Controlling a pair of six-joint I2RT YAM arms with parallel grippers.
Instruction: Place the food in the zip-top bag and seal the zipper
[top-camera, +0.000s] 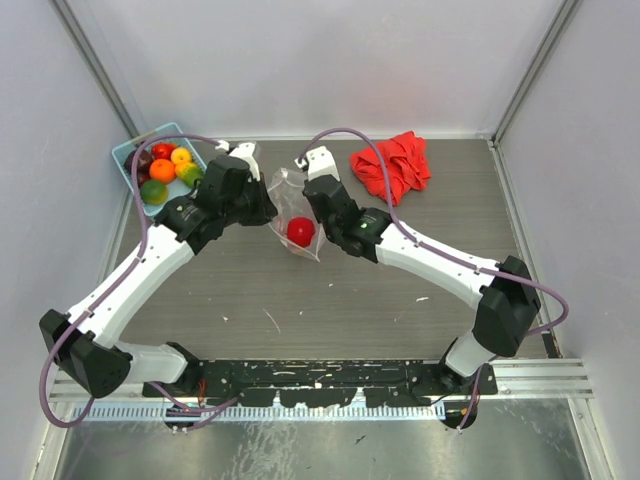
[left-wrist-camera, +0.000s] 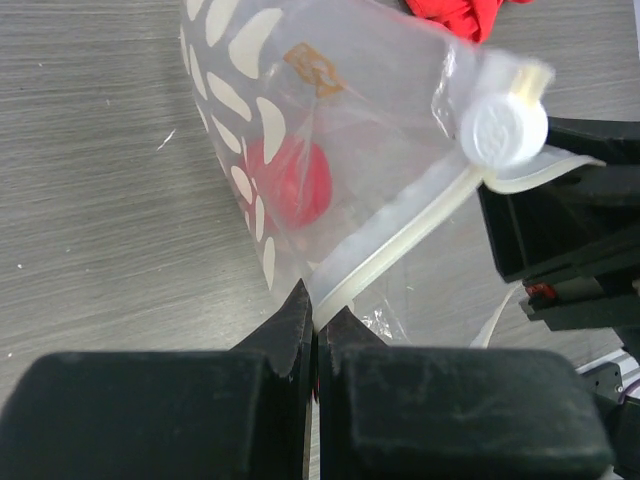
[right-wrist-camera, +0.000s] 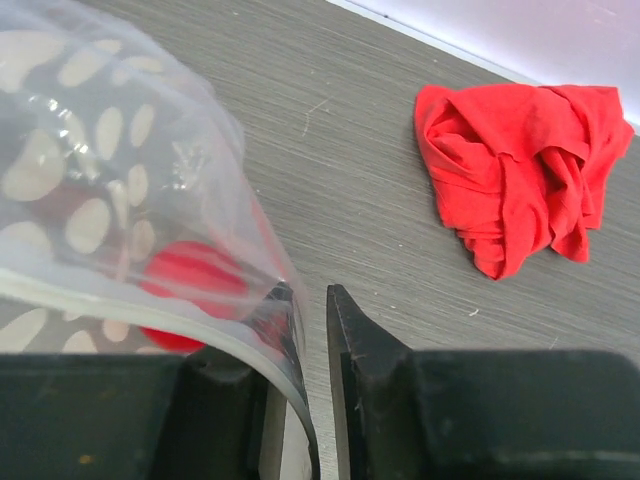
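A clear zip top bag (top-camera: 286, 193) with white spots stands between my two grippers, its mouth spread. Inside lies a round red food item (top-camera: 300, 231), seen through the film in both wrist views. My left gripper is shut on the bag's rim, the white strip (left-wrist-camera: 405, 238) running up from its fingertips. In the right wrist view, my right gripper is part open at the opposite rim. The bag's edge (right-wrist-camera: 265, 362) passes over its left finger, and a gap shows between the fingers. The slider (left-wrist-camera: 504, 130) sits on the strip.
A blue basket (top-camera: 120, 152) with several fruits and vegetables stands at the back left. A crumpled red cloth (top-camera: 392, 167) lies at the back right. The table's front half (top-camera: 300, 320) is bare.
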